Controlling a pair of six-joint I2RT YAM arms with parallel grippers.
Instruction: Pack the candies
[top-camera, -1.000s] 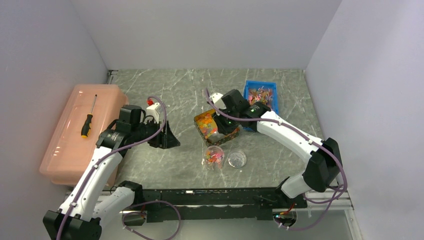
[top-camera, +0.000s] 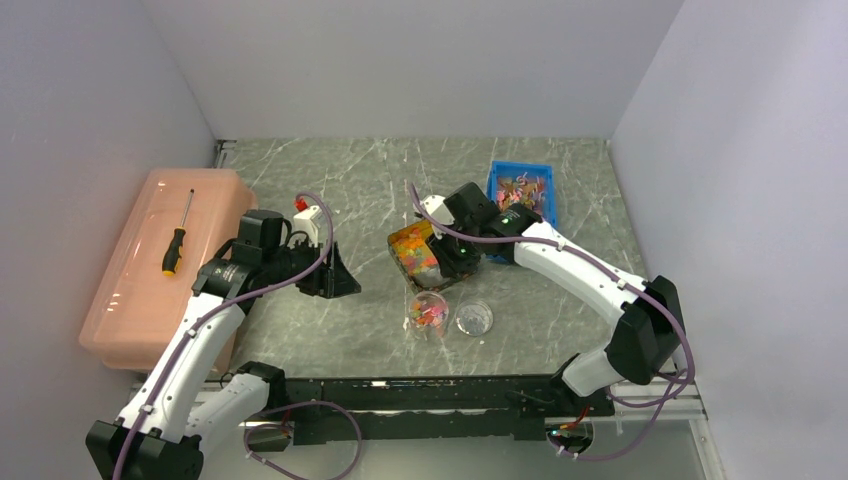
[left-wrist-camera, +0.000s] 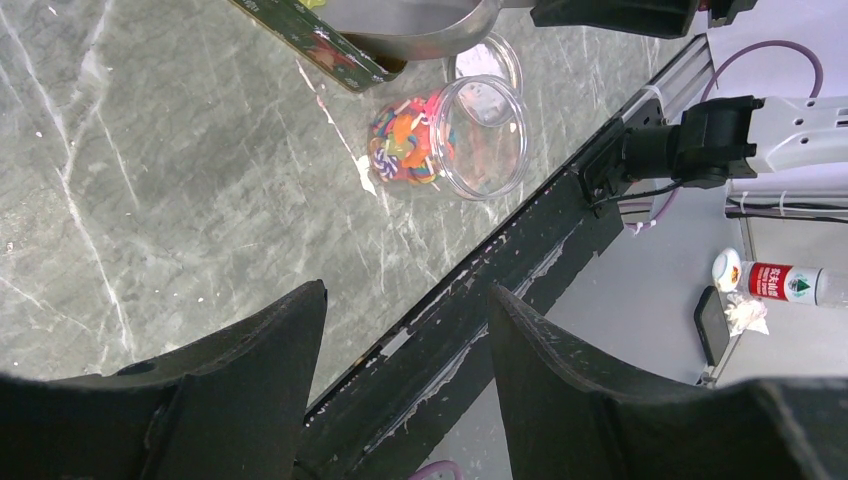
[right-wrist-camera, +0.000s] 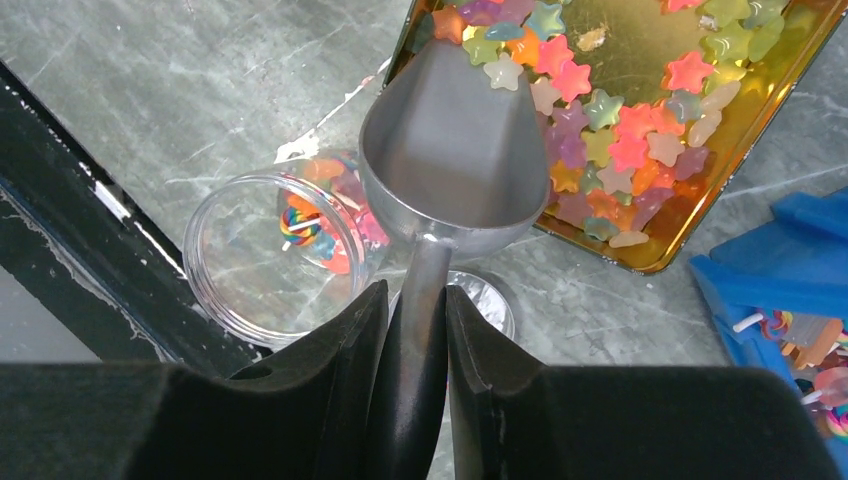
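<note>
My right gripper is shut on the handle of a grey metal scoop (right-wrist-camera: 455, 150). In the right wrist view the scoop's bowl looks bare inside, its front edge by star-shaped candies (right-wrist-camera: 625, 150) in a gold tray (right-wrist-camera: 640, 30). Near the bowl stands a clear jar, part hidden behind it; in the left wrist view colourful candies (left-wrist-camera: 405, 140) show at its bottom. The round clear lid (top-camera: 474, 318) lies beside the jar. Over the left of the table, my left gripper is open and empty.
A blue basket (top-camera: 523, 167) of wrapped-looking and lollipop-like candies stands behind the right arm. On the pink box (top-camera: 120, 290) at the left lies a screwdriver (top-camera: 175, 240). Bare table (top-camera: 310, 340) extends around the left gripper.
My right gripper has shifted slightly toward the table's front with the scoop. The left arm, jar, lid and tray appear unmoved.
</note>
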